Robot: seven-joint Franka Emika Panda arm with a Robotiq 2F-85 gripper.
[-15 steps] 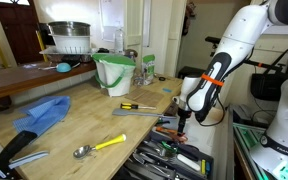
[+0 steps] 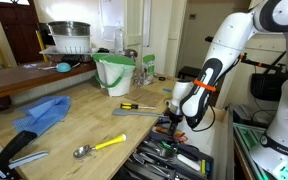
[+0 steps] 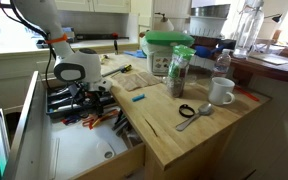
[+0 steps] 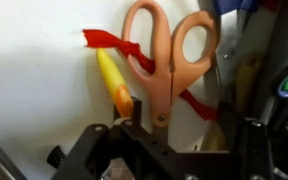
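Orange-handled scissors (image 4: 162, 60) lie in the white-bottomed drawer, their loops toward the top of the wrist view and their pivot low in the picture. My gripper stands over them with its dark fingers apart, one on each side of the pivot area. Whether either finger touches the scissors cannot be told. In the first exterior view the gripper (image 2: 174, 122) is low inside the drawer, small and partly hidden by the arm. The blades are mostly covered by the gripper.
A red strap (image 4: 114, 42) runs under the scissors, and a yellow-handled tool (image 4: 114, 82) lies close on their left. Dark-handled tools crowd the right side. The wooden counter (image 2: 84, 105) borders the drawer (image 3: 74, 160), whose white floor has bare room at the front.
Over the last second the arm has shifted slightly at the drawer, with the gripper still low among the tools. The objects on the counter have not moved.
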